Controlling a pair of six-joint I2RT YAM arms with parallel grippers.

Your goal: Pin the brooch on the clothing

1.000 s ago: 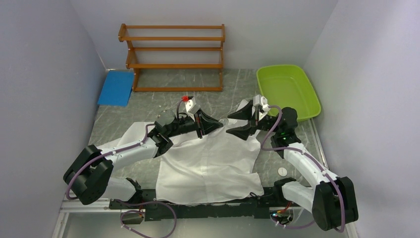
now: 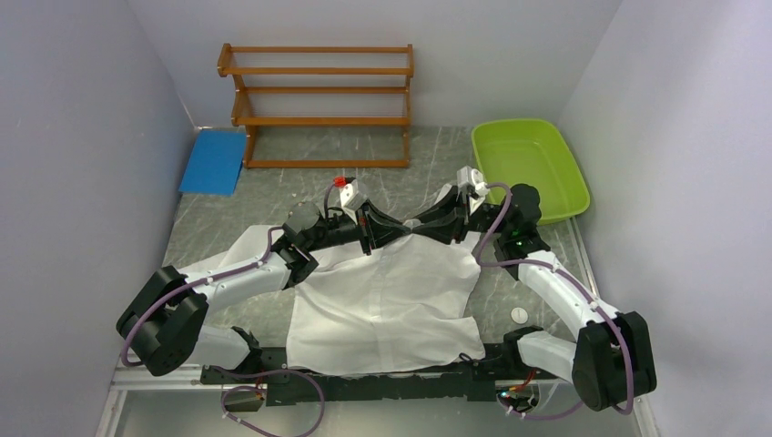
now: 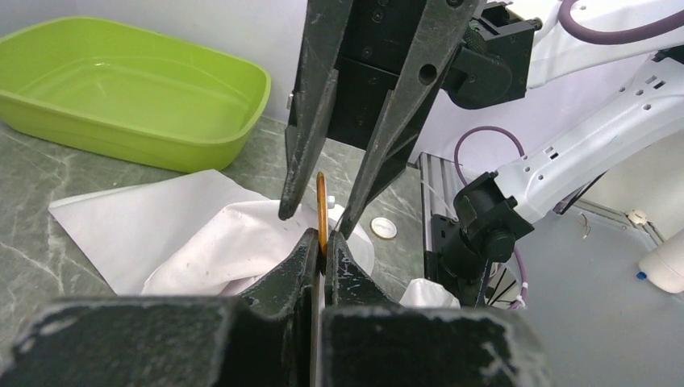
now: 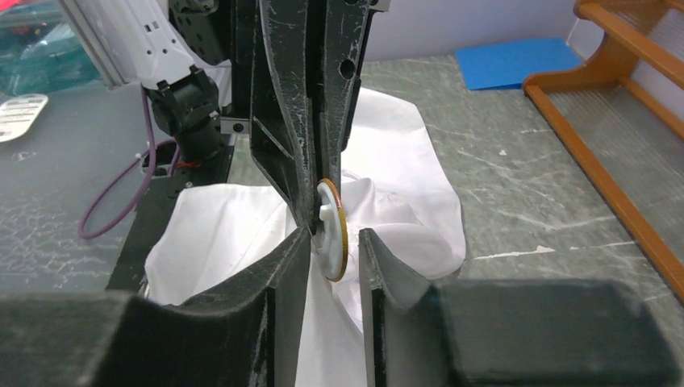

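Note:
A round brooch (image 4: 335, 230) with an orange rim and pale back is held upright by my left gripper (image 2: 401, 228), shut on its edge. In the left wrist view the brooch (image 3: 321, 201) shows edge-on. My right gripper (image 2: 421, 228) is part open, its fingers either side of the brooch, closing around it; contact is unclear. Below both grippers the white clothing (image 2: 382, 319) lies spread and rumpled on the grey table.
A green basin (image 2: 530, 146) stands at the back right, a wooden rack (image 2: 323, 164) at the back. A blue sheet (image 2: 214, 159) lies back left, a white disc (image 2: 519, 315) front right.
My right gripper has moved left toward the brooch and its fingers have come closer together around it. The left arm has stayed still.

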